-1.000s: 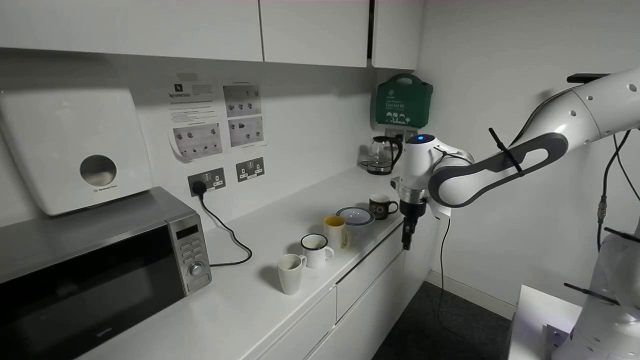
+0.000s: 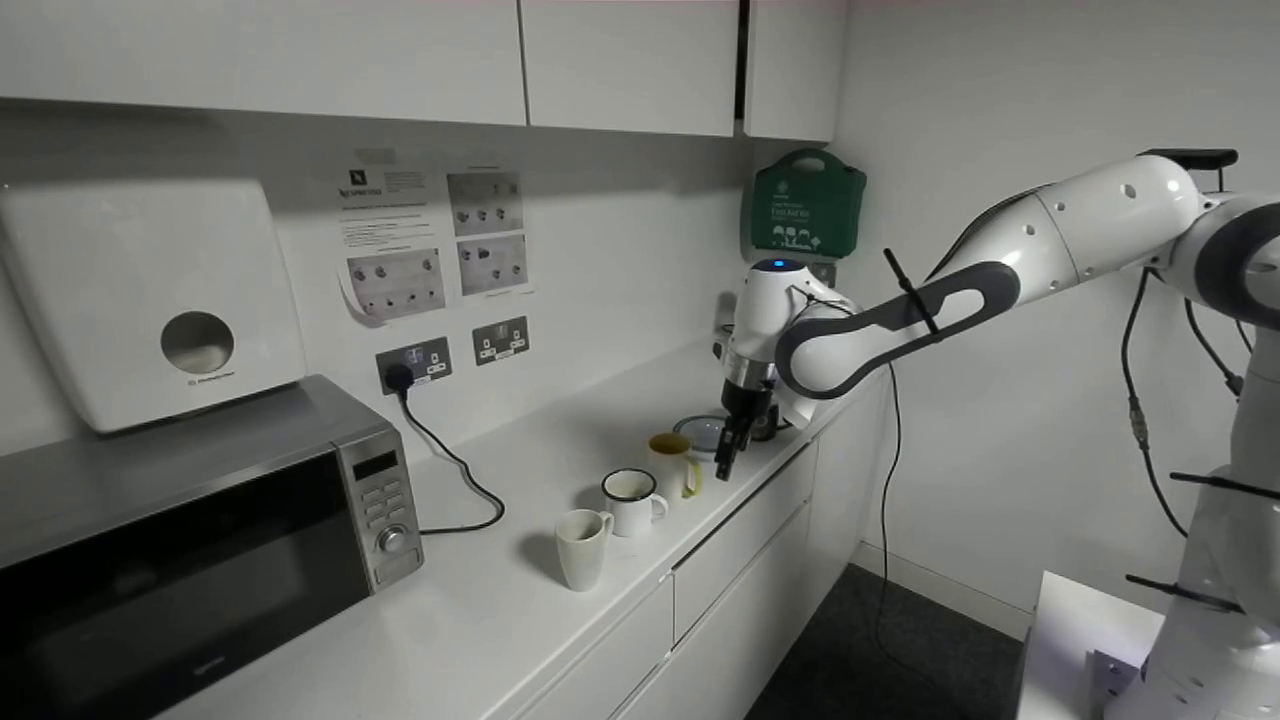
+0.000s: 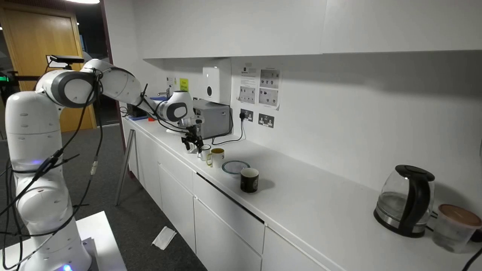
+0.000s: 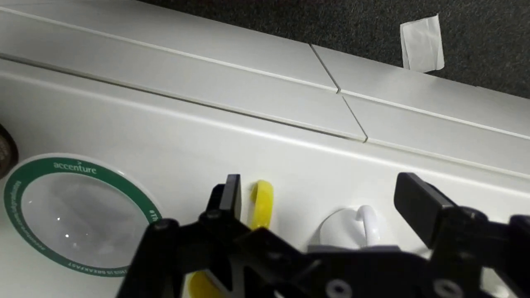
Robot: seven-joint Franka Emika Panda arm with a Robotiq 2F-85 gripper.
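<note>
My gripper hangs over the front part of the counter, open, with nothing held between its fingers. Close by it in exterior view 1 is a mug with a yellow inside; its yellow handle shows between the spread fingers in the wrist view, lower down. Left of that mug stand a white mug with a dark rim and a tall plain white mug. A grey-and-green-rimmed bowl lies at left in the wrist view. Beyond it stands a black mug.
A microwave occupies the counter's left end. At the other end stand a kettle and a lidded container. Bare counter lies between the black mug and the kettle.
In exterior view 1 my arm has moved left and inward over the counter, toward the yellow-lined mug. It now blocks most of the kettle and black mug there. The mugs and bowl stay put.
</note>
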